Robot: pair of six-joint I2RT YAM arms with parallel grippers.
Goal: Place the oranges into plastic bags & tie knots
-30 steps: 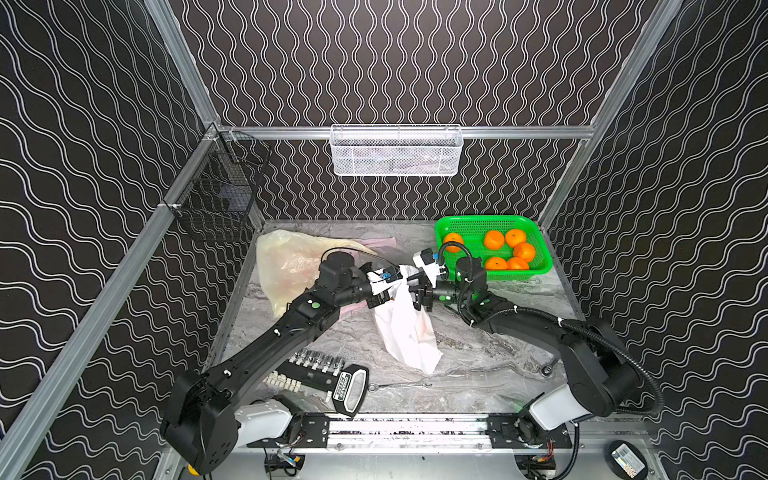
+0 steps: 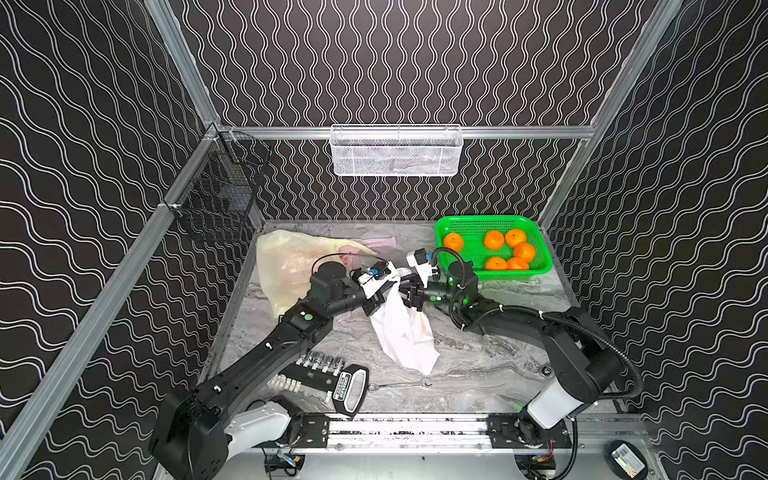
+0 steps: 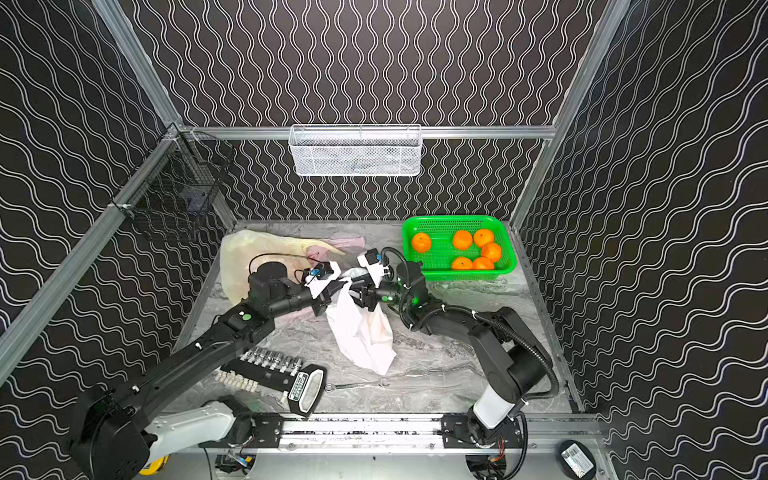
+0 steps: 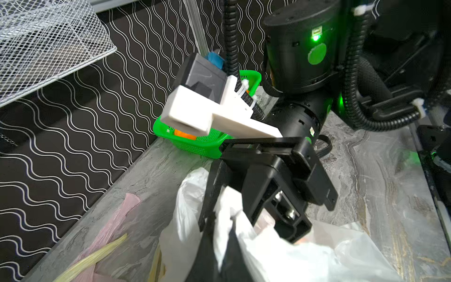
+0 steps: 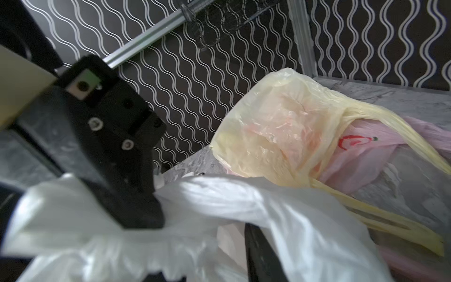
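Both grippers meet above the table's middle around a white plastic bag (image 2: pixel 404 336), which hangs down onto the marble surface. My left gripper (image 2: pixel 376 292) is shut on a twisted strand of the bag, seen at the bottom of the left wrist view. My right gripper (image 2: pixel 409 292) faces it, part open, with white plastic draped over and around its fingers; whether it grips any is unclear. A green basket (image 3: pixel 440 270) at back right holds several oranges (image 3: pixel 461 239). A pale yellow bag (image 5: pixel 267 131) and a pink bag (image 5: pixel 357 169) lie at back left.
A socket set (image 2: pixel 312 373) and a wrench (image 2: pixel 400 385) lie near the front edge. A white wire basket (image 2: pixel 396 152) hangs on the back rail, a black one (image 2: pixel 224 188) on the left. The table's front right is fairly clear.
Both grippers have shifted slightly left, with the white bag's upper part following. The left arm's elbow has moved a little, and so has the right arm's.
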